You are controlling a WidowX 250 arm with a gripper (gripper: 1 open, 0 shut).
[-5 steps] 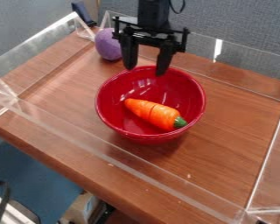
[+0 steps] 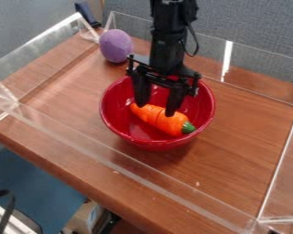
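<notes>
My black gripper (image 2: 157,99) hangs down into the red bowl (image 2: 132,134) at the centre, its fingers spread open above an orange carrot (image 2: 161,120) with a green top. The carrot lies on the bowl's floor. Whether a fingertip touches it is hard to tell.
A purple eggplant-like object (image 2: 116,45) sits at the back left of the wooden table (image 2: 94,178). Clear low walls edge the table. The table right of the bowl is bare.
My gripper has come down from above the back of the bowl to inside it, over the carrot. The bowl and carrot look unmoved.
</notes>
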